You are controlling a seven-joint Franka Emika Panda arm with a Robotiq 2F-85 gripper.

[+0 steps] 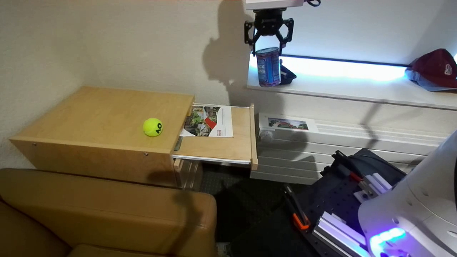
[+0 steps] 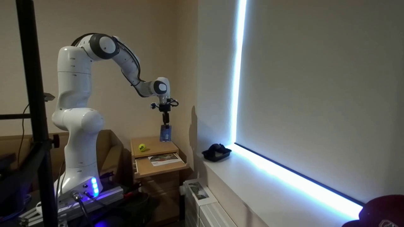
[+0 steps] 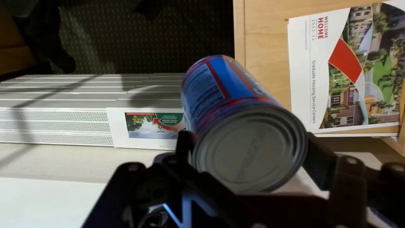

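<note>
A blue and red tin can (image 1: 268,67) hangs in the air with my gripper (image 1: 267,50) shut on it at its upper end. In the wrist view the can (image 3: 231,91) lies between the two dark fingers, its round metal end facing the camera. From the second exterior view, the can (image 2: 165,133) appears just above the wooden cabinet. The pulled-out drawer (image 1: 242,147) holds a printed brochure (image 1: 225,122). A yellow-green tennis ball (image 1: 152,127) rests on the cabinet top (image 1: 103,115).
On the window sill (image 2: 242,181) sit a small black tray (image 2: 216,152) and, farther along, a maroon cap (image 1: 435,68). A white radiator (image 1: 364,141) runs below the sill. The tan sofa (image 1: 107,201) stands before the cabinet, whose top is mostly clear.
</note>
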